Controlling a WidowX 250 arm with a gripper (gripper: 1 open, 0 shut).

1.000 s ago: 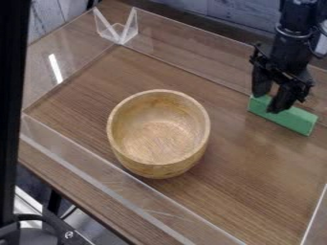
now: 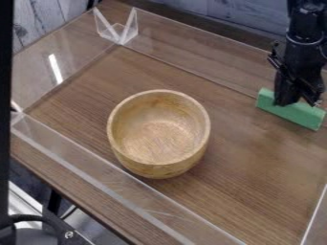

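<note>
A green rectangular block (image 2: 289, 114) lies on the wooden table at the right. My black gripper (image 2: 293, 96) is over it, its fingertips at the block's upper side; it looks shut, though the fingers are dark and small, and whether they touch the block is hard to tell. A round light wooden bowl (image 2: 159, 134) sits near the middle of the table, left of and below the block.
A clear plastic piece (image 2: 117, 29) stands at the back left. The table (image 2: 96, 81) is bare between it and the bowl. Clear strips run along the left and front edges, and a wall is behind.
My gripper has moved to the right along the green block, and the block has shifted slightly to the right with it.
</note>
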